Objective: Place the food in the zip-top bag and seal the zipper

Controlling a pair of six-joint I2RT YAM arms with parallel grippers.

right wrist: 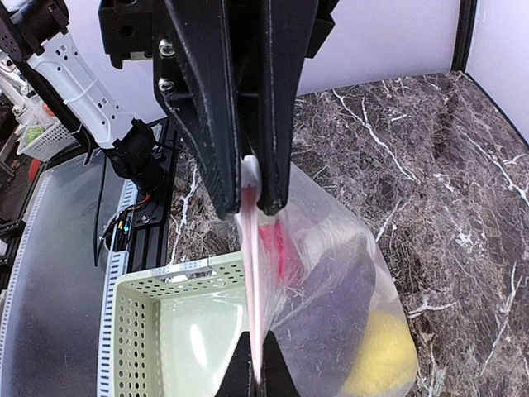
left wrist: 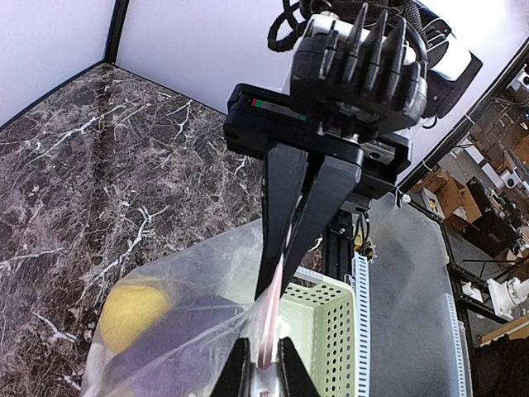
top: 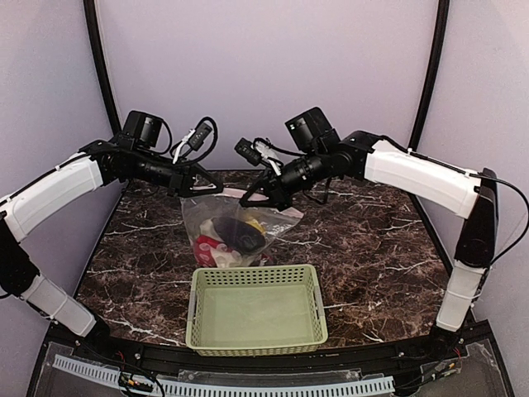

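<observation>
A clear zip bag [top: 202, 223] with a pink top strip hangs between the grippers, holding a dark purple item [top: 237, 236], a yellow item [left wrist: 132, 314] and red-and-white items [top: 211, 252]. My left gripper [top: 216, 187] is shut on the bag's top edge at the left; in its wrist view the pink strip [left wrist: 269, 322] runs from its fingers toward the other gripper. My right gripper [top: 248, 202] is shut on that same strip a little further right, its tips close to the left one's.
An empty pale green perforated basket [top: 256, 306] stands on the dark marble table [top: 372, 256] in front of the bag. The table is clear to either side. White walls close in the back and sides.
</observation>
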